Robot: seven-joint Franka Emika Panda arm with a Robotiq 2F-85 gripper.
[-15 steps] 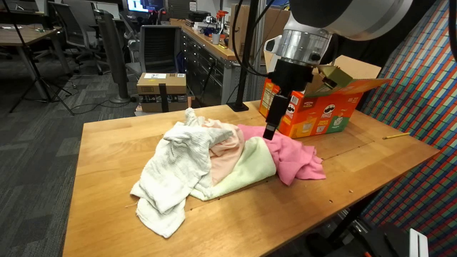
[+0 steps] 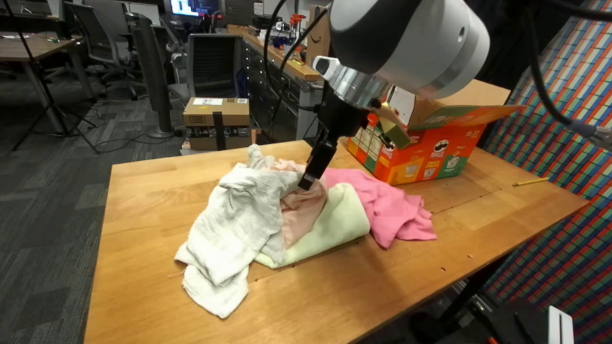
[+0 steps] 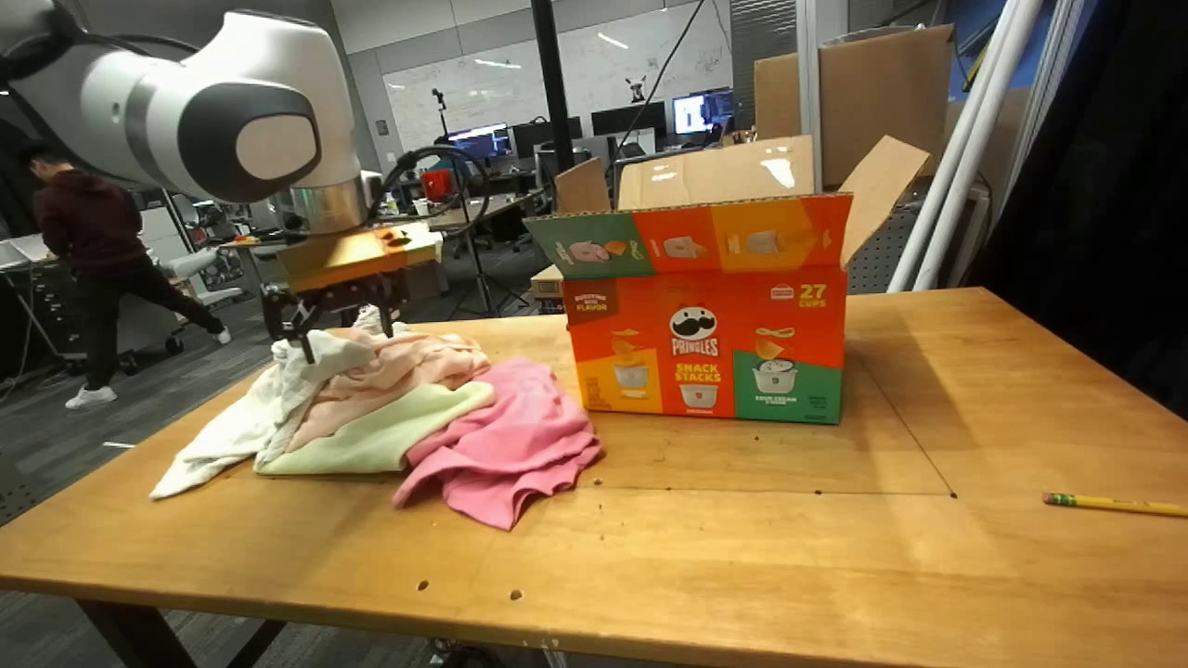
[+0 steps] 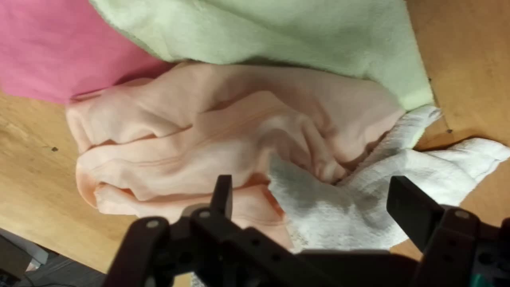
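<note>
Four crumpled cloths lie heaped together on the wooden table: a white cloth, a peach cloth, a pale green cloth and a pink cloth. The white one overlaps part of the peach one. My gripper is open over the heap, its fingers pointing down. In the wrist view, a raised white corner and some peach fabric show between the spread fingers. Exterior view 2 puts the gripper at the white and peach side of the heap; whether the fingertips touch cloth I cannot tell.
An open orange Pringles box stands on the table beyond the pink cloth, its flaps raised. Off to the side lies a yellow pencil. Bare table stretches in front of the box.
In exterior view 1, my gripper has moved left, from over the pink cloth to over the peach and white cloths, and has tilted. The cloths look unmoved.
</note>
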